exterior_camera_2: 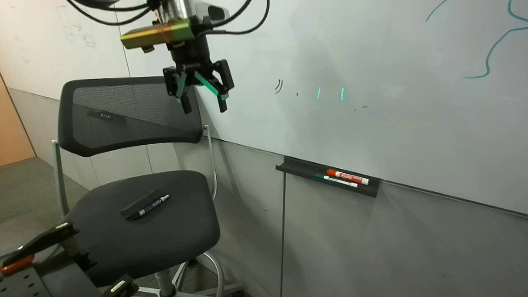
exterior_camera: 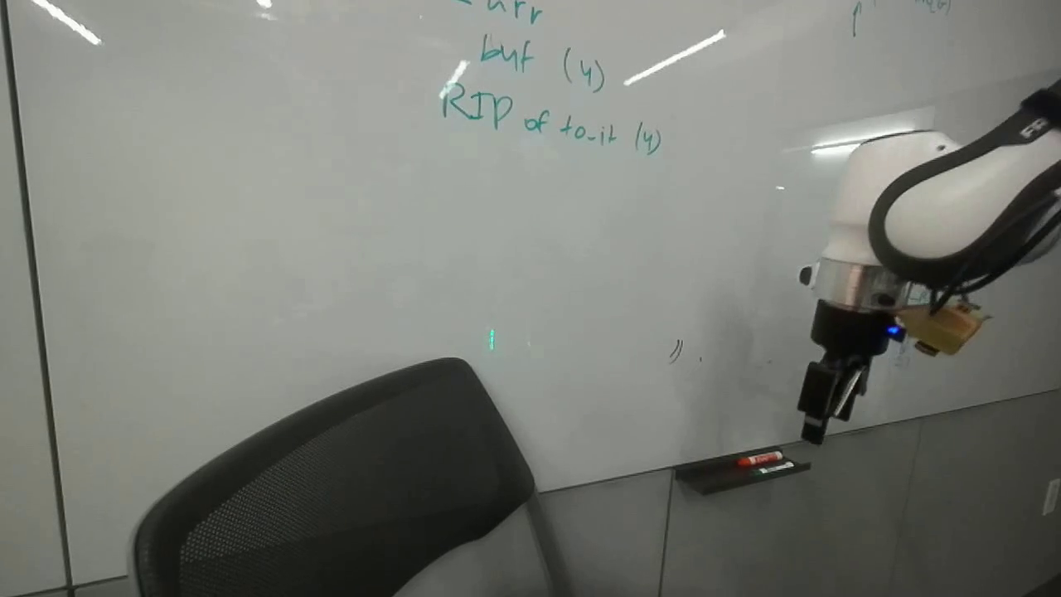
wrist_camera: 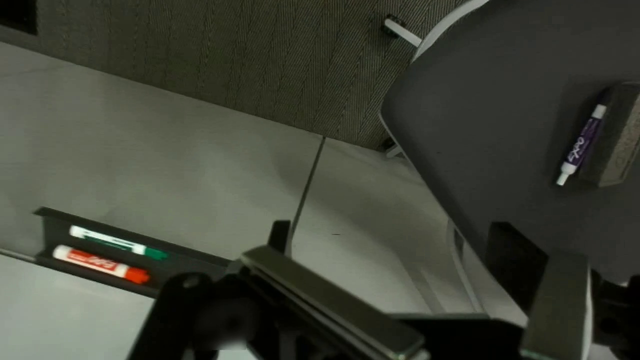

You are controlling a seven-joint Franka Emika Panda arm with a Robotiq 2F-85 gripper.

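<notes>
My gripper [exterior_camera_2: 204,105] stands open in the air, pointing down, with nothing between its fingers. In exterior view 1 the gripper [exterior_camera: 828,423] appears above and right of the marker tray [exterior_camera: 711,484]. On that tray lie a red marker [exterior_camera_2: 349,177] and a white marker with a green cap [exterior_camera_2: 341,181], side by side. A white-and-purple marker [wrist_camera: 580,144] rests against a dark eraser [wrist_camera: 616,141] on the chair seat [exterior_camera_2: 178,232]. The wrist view shows both markers on the tray to the left and the seat to the right, all apart from the fingers.
The chair's mesh back [exterior_camera: 338,478] rises in front of the whiteboard [exterior_camera: 298,249]. The tray is fixed at the board's lower edge. A dark fixture with an orange-red part [exterior_camera_2: 17,265] occupies the near left corner of exterior view 2. Open air surrounds the gripper.
</notes>
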